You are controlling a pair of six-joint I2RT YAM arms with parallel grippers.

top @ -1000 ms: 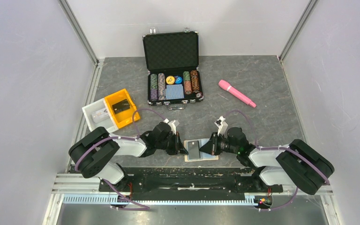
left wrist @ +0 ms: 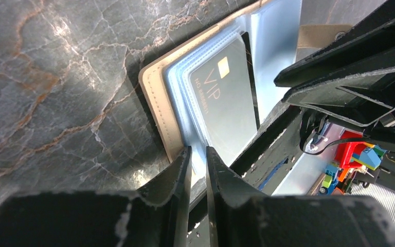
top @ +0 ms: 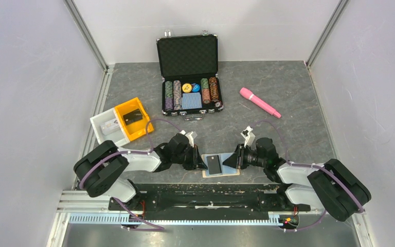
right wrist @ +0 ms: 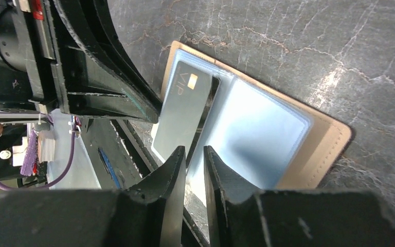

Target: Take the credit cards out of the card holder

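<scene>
The tan and light-blue card holder (right wrist: 334, 146) lies opened out flat near the table's front edge. A dark grey VIP card (left wrist: 231, 103) is in a pocket on its left half, part of it sticking out toward the middle fold. My left gripper is shut on the holder's left pocket edge. Over the holder, by the card's exposed edge, my right gripper has a gap between its fingertips and grips nothing that I can see. From above, its fingers partly cover the right half of the holder.
At left stands a white and yellow box (top: 143, 129) with a black card (top: 132, 117) in its yellow part. Behind, a poker case (top: 187, 56) is open, and a pink microphone (top: 259, 102) lies at back right. The table between these and my arms is clear.
My right gripper has shifted a little to the right and its fingers have spread apart. The card sits slightly farther right than a second ago. The left arm has hardly moved.
</scene>
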